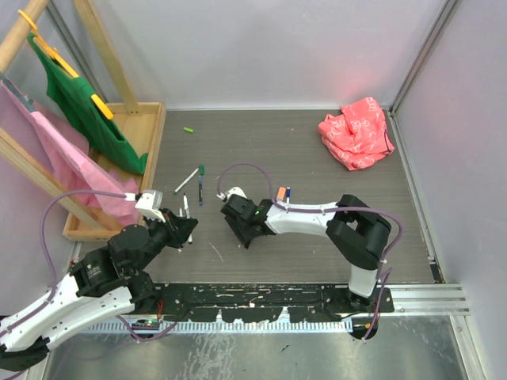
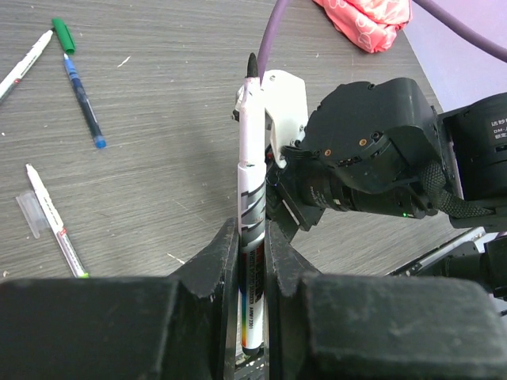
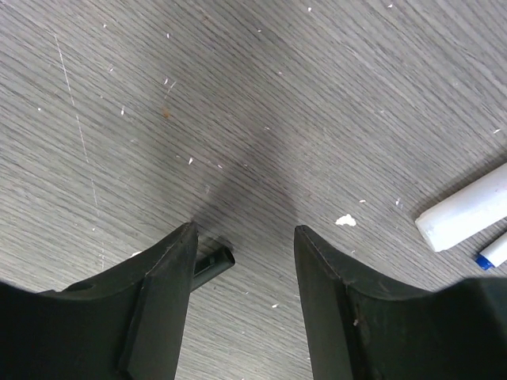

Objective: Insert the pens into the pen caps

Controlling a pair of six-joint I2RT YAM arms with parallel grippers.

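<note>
My left gripper is shut on a white pen (image 2: pixel 252 142), held lengthwise with its bare black tip pointing away from the fingers. In the top view that gripper (image 1: pixel 187 226) is above the table's left part. The black cap (image 3: pixel 212 267) lies on the table, partly hidden behind one finger of my open right gripper. One end of the cap shows between the fingers, closer to the left finger. From above, the right gripper (image 1: pixel 244 237) mostly covers that spot.
A white marker (image 2: pixel 24 68), green cap (image 2: pixel 63 36), blue pen (image 2: pixel 83 99), white pen (image 2: pixel 57 223) and clear cap (image 2: pixel 32 213) lie to the left. A farther green cap (image 1: pixel 188 130) and a red cloth (image 1: pixel 356 134) lie toward the back. The back middle is clear.
</note>
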